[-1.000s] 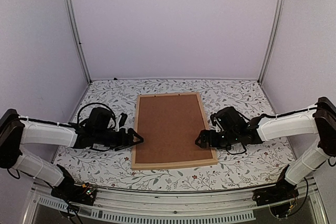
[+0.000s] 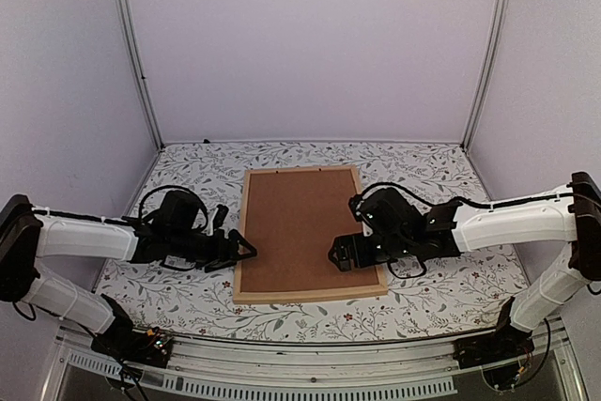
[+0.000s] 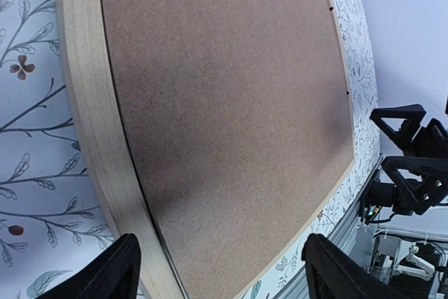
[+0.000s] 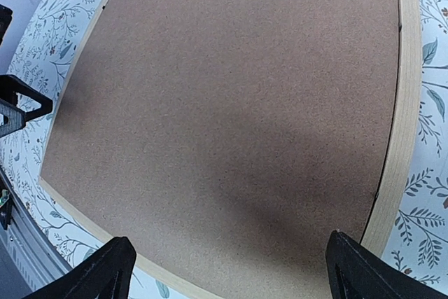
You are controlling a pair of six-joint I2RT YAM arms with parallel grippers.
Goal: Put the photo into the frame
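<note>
A pale wooden frame (image 2: 300, 298) with a brown board (image 2: 299, 218) inside it lies flat in the middle of the table. No photo picture shows in any view; only the plain brown face is visible. My left gripper (image 2: 246, 253) hovers at the frame's left side, its fingers (image 3: 112, 271) apart with nothing held. Over the board's right part is my right gripper (image 2: 340, 255), also open and empty. In the right wrist view the board's edge (image 4: 392, 131) runs along the inside of the wooden side bar (image 4: 402, 124), with a thin dark gap between them.
Around the frame the floral-patterned table (image 2: 441, 161) is clear. White walls (image 2: 310, 44) enclose the back and sides. A metal rail (image 2: 310, 354) runs along the front edge.
My right gripper has moved left, further over the board, and is higher. The left gripper shifted only slightly. The frame and board look nearly unmoved.
</note>
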